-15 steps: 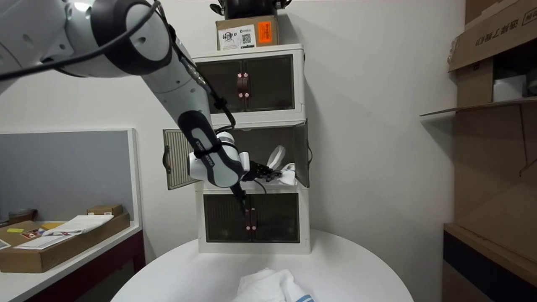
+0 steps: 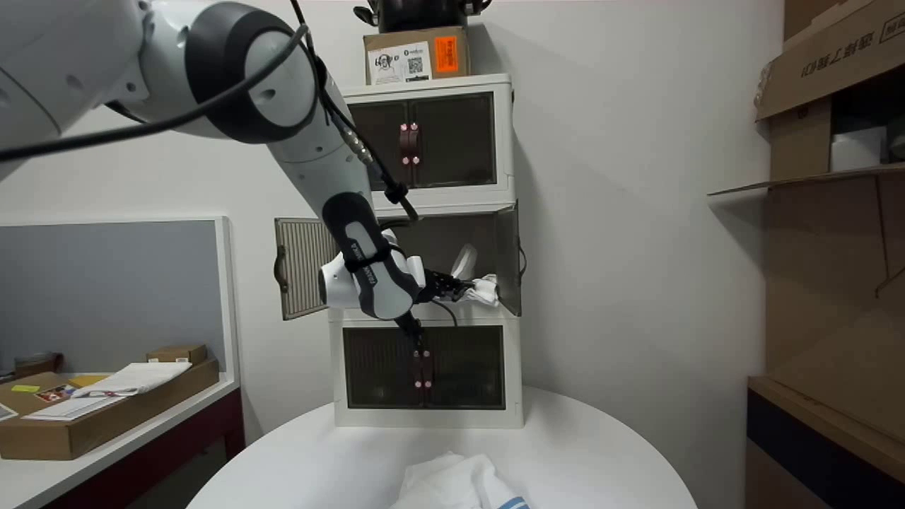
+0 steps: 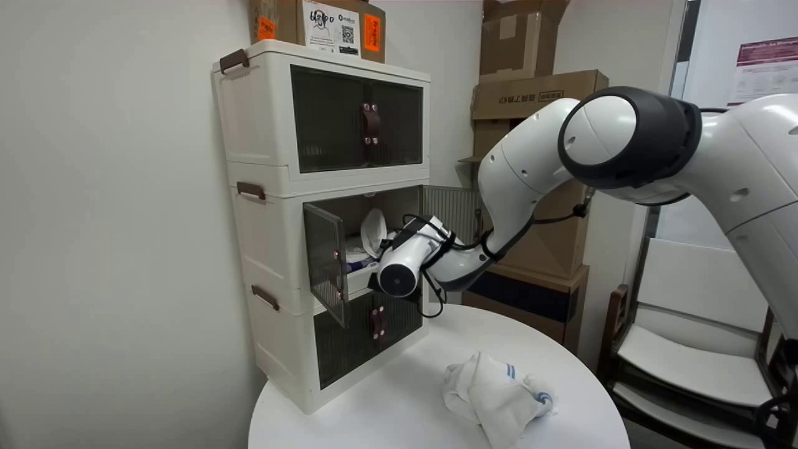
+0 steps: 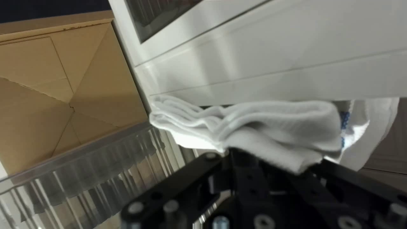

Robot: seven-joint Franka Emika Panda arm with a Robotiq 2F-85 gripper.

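Observation:
My gripper [image 2: 471, 290] reaches into the open middle compartment of a white cabinet [image 3: 262, 247], near its right side. In the wrist view it is shut on a folded white cloth [image 4: 282, 126], whose bunched fabric rises over the fingertips and hides them. The cloth lies along the white front edge of the compartment. A blue mark shows on white fabric at its right end; I cannot tell whether that belongs to the same piece. Another white cloth [image 3: 486, 396] with blue stripes lies crumpled on the round white table [image 3: 359, 419].
Both middle doors stand open: the left door [image 3: 325, 254] and the ribbed right door [image 3: 452, 206] flank the arm. A white oval item [image 3: 373, 232] leans inside the compartment. Upper and lower doors are closed. Cardboard boxes [image 3: 553, 157] stand to the right.
The arm has shifted slightly right. The gripper has stayed shut on the white cloth. The table cloth has not moved.

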